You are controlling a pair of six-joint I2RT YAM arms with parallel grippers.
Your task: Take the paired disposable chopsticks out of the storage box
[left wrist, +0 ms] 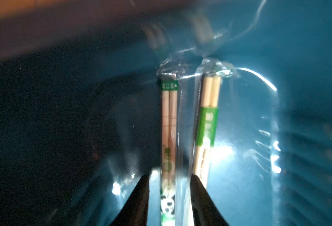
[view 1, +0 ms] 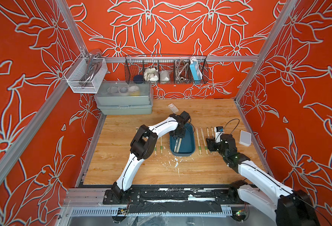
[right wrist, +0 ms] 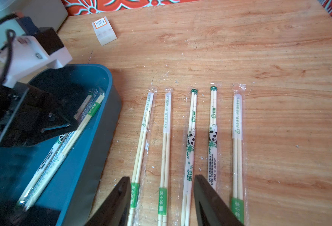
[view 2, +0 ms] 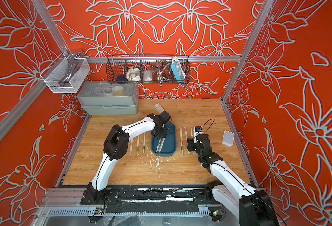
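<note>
Two wrapped chopstick pairs lie side by side in the blue storage box: a panda-printed pair and a pair with a green band. My left gripper is open inside the box. In the left wrist view its fingertips appear either side of the panda-printed pair, the right one close to the green-banded pair. Neither pair is visibly gripped. Right of the box, my right gripper has its fingers apart over a row of several wrapped pairs on the table, among them a panda-printed pair; nothing is held.
More wrapped pairs lie left of the box. A small white pack rests behind it, and a white square lid sits at the table's right. Whitish scraps litter the tabletop in front of the box.
</note>
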